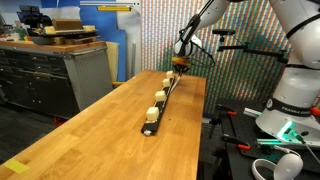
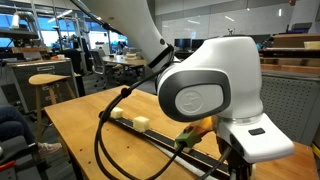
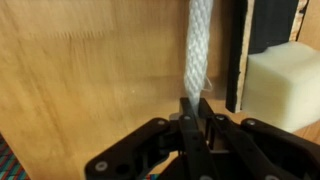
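Observation:
A white braided rope (image 3: 198, 45) runs down the wrist view into my gripper, whose dark fingers are shut on it. Loose thin fibres stick out beside the rope near the fingertips. Right of it lies a black strip (image 3: 262, 28) with a cream block (image 3: 280, 90) against it. In exterior view 1 the gripper (image 1: 180, 68) is low at the far end of the table, by the end of the long black strip (image 1: 151, 128). Cream blocks (image 1: 153, 113) stand along that strip. The arm hides the gripper in exterior view 2.
Bare wooden table (image 1: 85, 135) stretches along the near left side of the strip. In exterior view 2, cream blocks (image 2: 140, 123) show left of the large white arm (image 2: 205, 95). Grey cabinets (image 1: 85, 75) stand behind the table.

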